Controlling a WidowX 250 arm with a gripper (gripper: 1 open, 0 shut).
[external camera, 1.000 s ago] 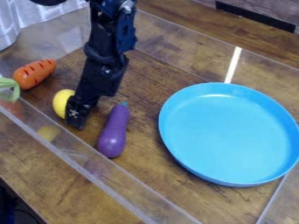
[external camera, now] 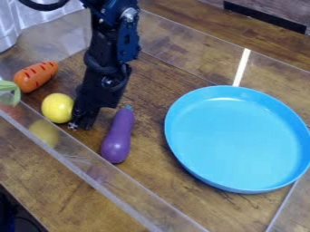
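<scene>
My black gripper [external camera: 87, 111] hangs low over the wooden board, its tips down just right of a yellow lemon-like toy [external camera: 57, 107]. Whether anything is between the fingers is hard to see; the fingers look narrow. A purple eggplant [external camera: 116, 136] lies to the right of the gripper. An orange carrot [external camera: 34, 75] with a pale green top lies at the upper left.
A large blue plate [external camera: 235, 138] fills the right side. A clear plastic edge [external camera: 91, 172] runs along the near left. The middle of the board behind the eggplant is bare.
The yellow toy has shifted a little left from under the gripper, uncovering more of it. The eggplant and plate look unmoved.
</scene>
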